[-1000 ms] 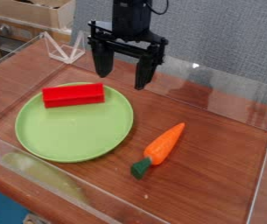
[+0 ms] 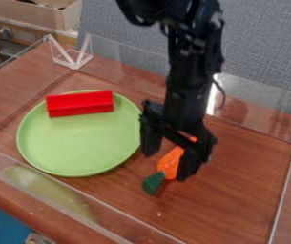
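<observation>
My black gripper is low over the table at the middle right, its open fingers around an orange toy carrot with a green top, which lies on the wood and is partly hidden by the gripper. A green plate sits to the left, with a red block on its back rim.
The wooden table is clear to the right and front right. Clear low walls edge it at back, right and front left. A wooden box stands beyond the back left corner.
My gripper has come down and forward from above the back of the table to the carrot. The plate, block and carrot appear in the same places.
</observation>
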